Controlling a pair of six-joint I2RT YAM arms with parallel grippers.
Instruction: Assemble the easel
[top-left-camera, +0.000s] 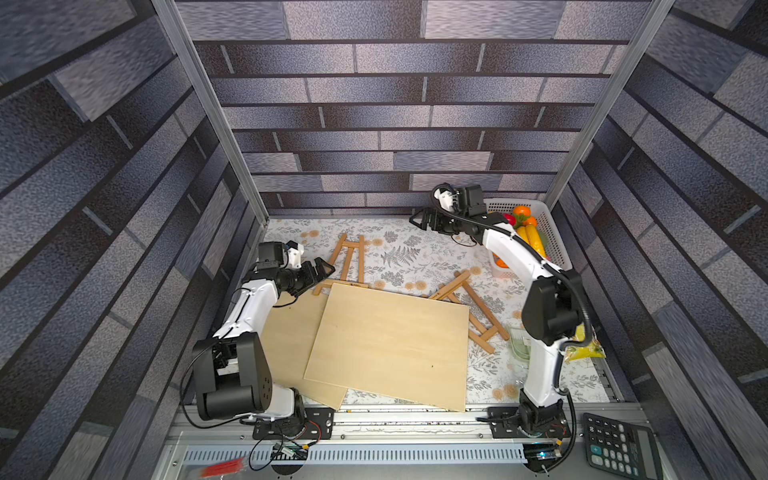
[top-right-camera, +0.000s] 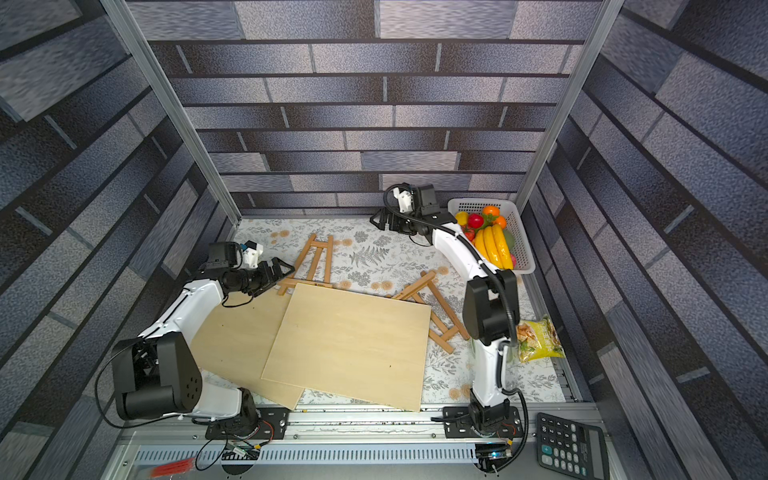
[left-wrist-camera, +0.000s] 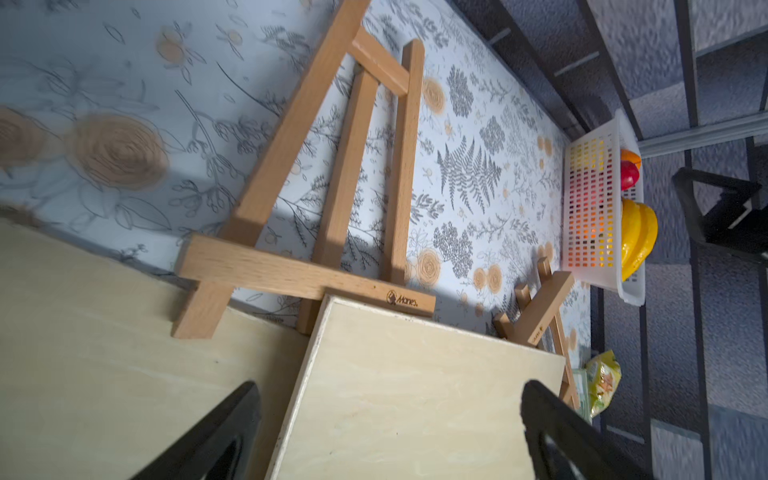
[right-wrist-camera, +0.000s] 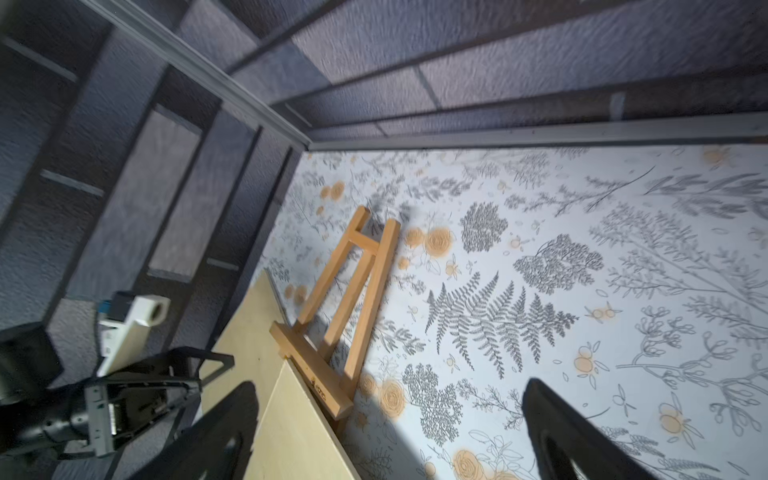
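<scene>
A large pale board (top-left-camera: 392, 344) lies at the front middle, overlapping a second board (top-left-camera: 292, 336) to its left. One wooden easel frame (left-wrist-camera: 336, 176) lies flat at the back left, its crossbar along the top board's far left corner. The other easel frame (top-left-camera: 484, 312) lies to the right, partly hidden under the board's right edge. Over the crossbar of the left easel, my left gripper (top-left-camera: 325, 270) stands open and empty. My right gripper (top-left-camera: 422, 221) is open above bare cloth at the back, apart from everything; its wrist view shows the left easel (right-wrist-camera: 344, 296) in the distance.
A white basket of toy fruit (top-right-camera: 518, 216) stands at the back right. A yellow snack bag (top-right-camera: 541, 340) lies at the right, near a green container (top-left-camera: 518, 344) half hidden by the right arm. The patterned cloth at the back middle is clear.
</scene>
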